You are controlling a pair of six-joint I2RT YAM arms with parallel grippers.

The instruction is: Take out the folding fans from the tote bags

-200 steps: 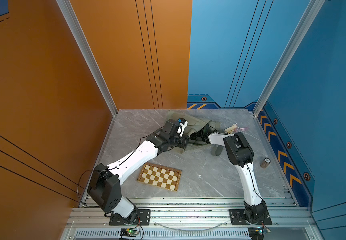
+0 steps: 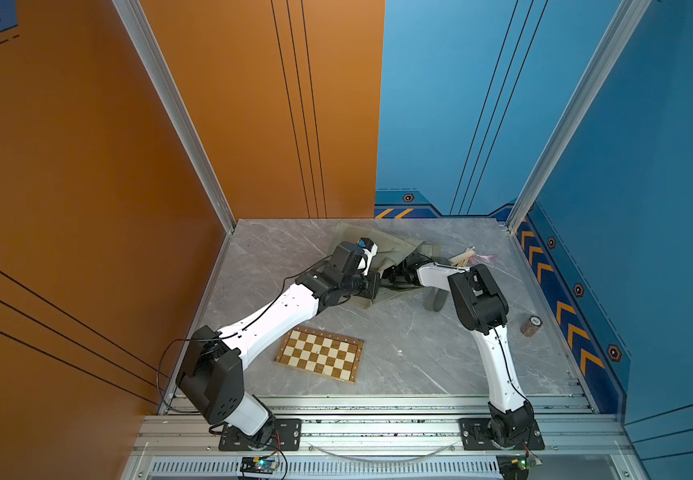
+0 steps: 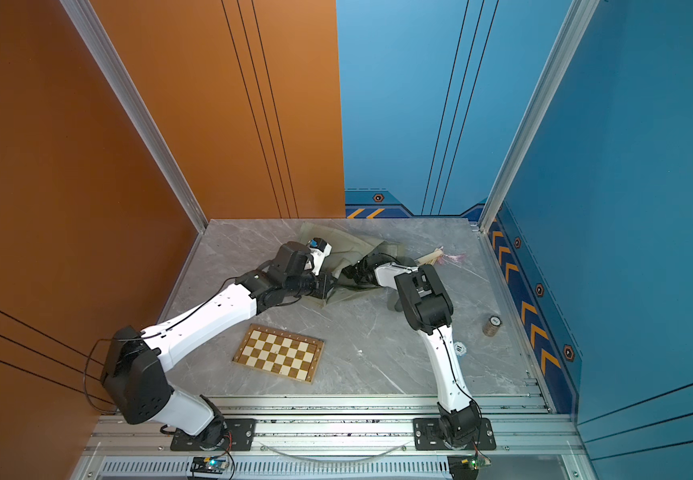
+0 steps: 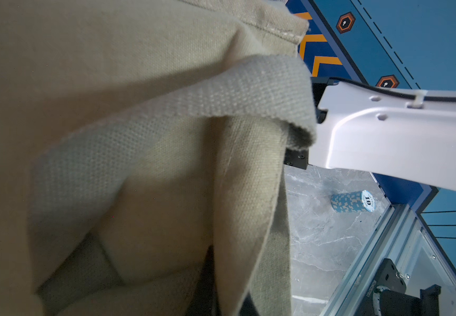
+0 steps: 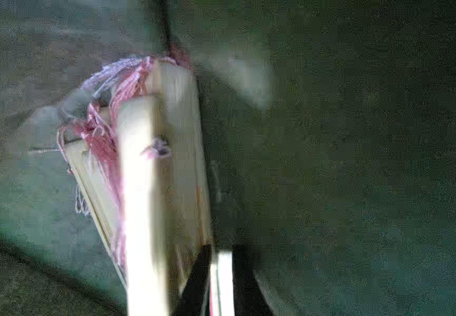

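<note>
An olive canvas tote bag (image 2: 350, 233) lies across the table's back middle. My left gripper (image 2: 368, 284) is at its front; in the left wrist view folded canvas (image 4: 249, 184) hides most of the fingers, which are shut by what little shows. My right gripper is inside the bag, around a thin pale edge, its fingers part open and close to pale folding fans (image 5: 141, 184) with pink and lilac tassels. Whether it grips that edge is unclear. More pale fans (image 2: 462, 257) with pink tassels lie outside, to the bag's right.
A checkered board (image 2: 318, 352) lies at the front left. A stack of chips (image 2: 531, 325) stands at the right, and another (image 4: 351, 201) shows in the left wrist view. The front middle and left back of the table are clear.
My left arm has shifted very slightly rightward over the last second, at the bag's front. My right arm looks nearly unchanged in the top left view.
</note>
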